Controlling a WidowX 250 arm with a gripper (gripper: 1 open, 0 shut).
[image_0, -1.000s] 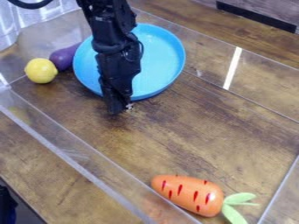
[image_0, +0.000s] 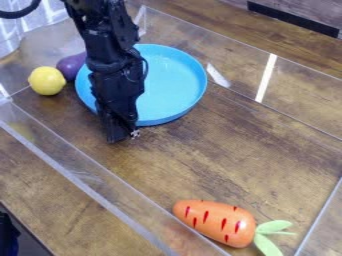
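Note:
My black gripper (image_0: 118, 128) reaches down from the top, over the near-left part of a blue bowl (image_0: 174, 80), its tip low by the wooden floor at the bowl's near rim. Whether its fingers are open or shut, or hold anything, is hidden by the dark body. A yellow lemon (image_0: 47, 81) and a purple eggplant (image_0: 71, 63) lie left of the bowl. An orange toy carrot (image_0: 217, 219) with green leaves lies at the bottom right.
Clear plastic walls (image_0: 94, 185) run along the near left and around the wooden surface (image_0: 214, 150). The middle and right of that surface are bare.
The gripper has shifted slightly left and down toward the viewer, and the blue bowl has moved a little with it. The lemon and carrot look unmoved.

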